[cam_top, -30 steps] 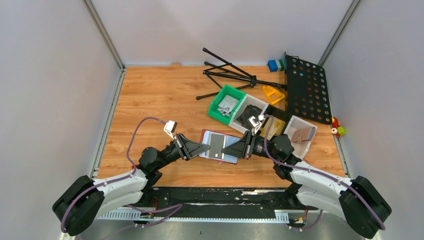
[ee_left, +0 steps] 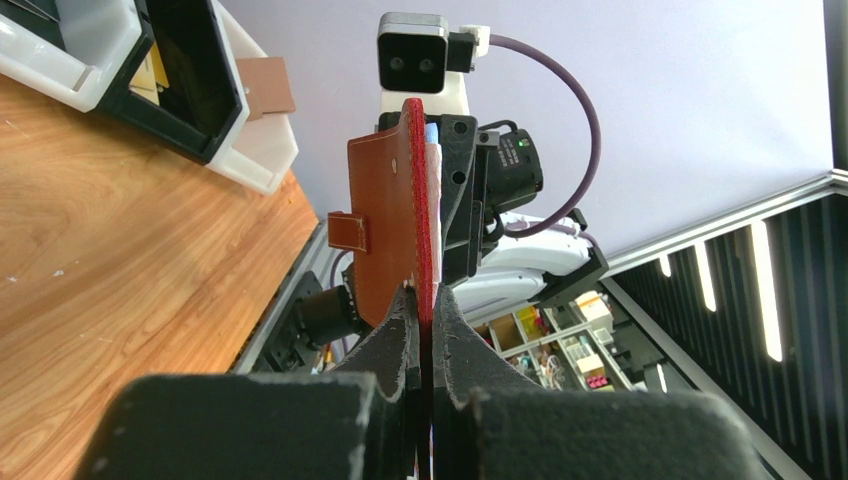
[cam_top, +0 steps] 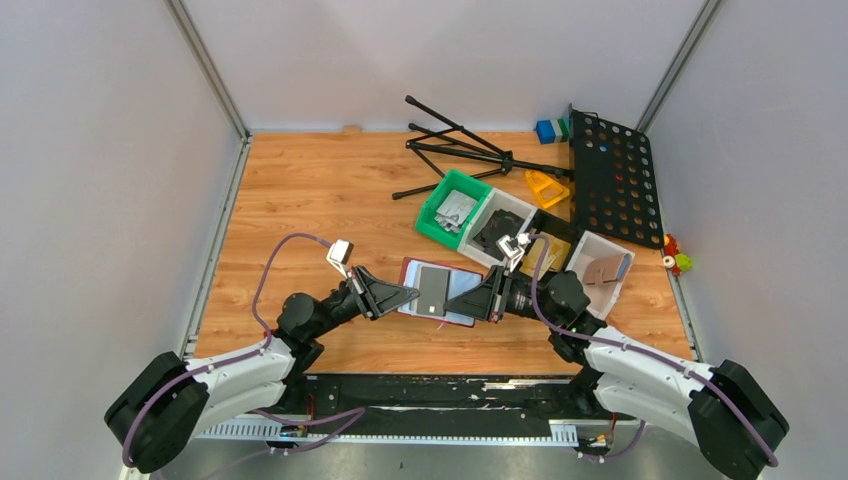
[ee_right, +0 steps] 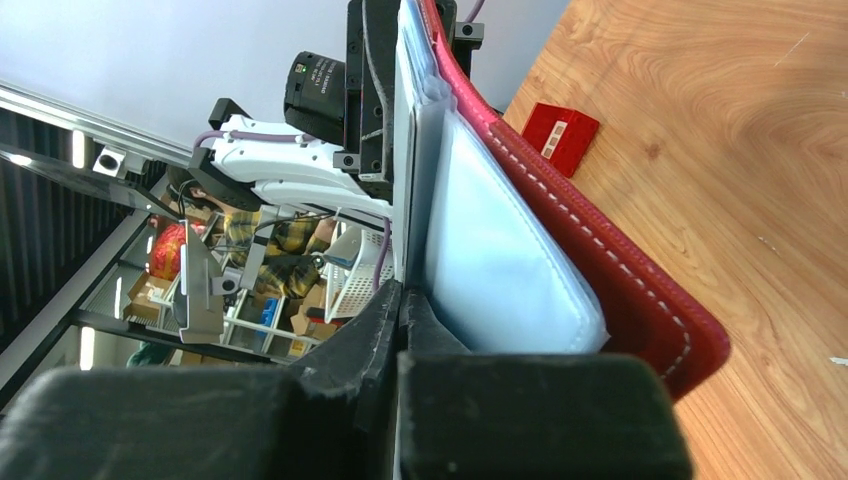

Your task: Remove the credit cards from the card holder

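The red-brown card holder (cam_top: 439, 292) (ee_left: 380, 230) (ee_right: 620, 270) is held up above the table between the grippers, with clear sleeves (ee_right: 500, 250) along its inner side and a grey piece in the middle in the top view. My left gripper (cam_top: 413, 295) is shut on the holder's left edge. My right gripper (cam_top: 452, 305) is shut at the sleeves on the other side; whether anything thin lies between its fingertips is unclear. Individual cards cannot be made out.
Behind are a green bin (cam_top: 435, 220) with pale items, a white bin (cam_top: 481, 243), a dark bin and a right-hand bin (cam_top: 607, 300). A tripod (cam_top: 470, 145) and perforated black panel (cam_top: 612, 180) lie further back. On the table's left side is a small red box.
The right arm has shifted very slightly; the holder and left gripper look unchanged.
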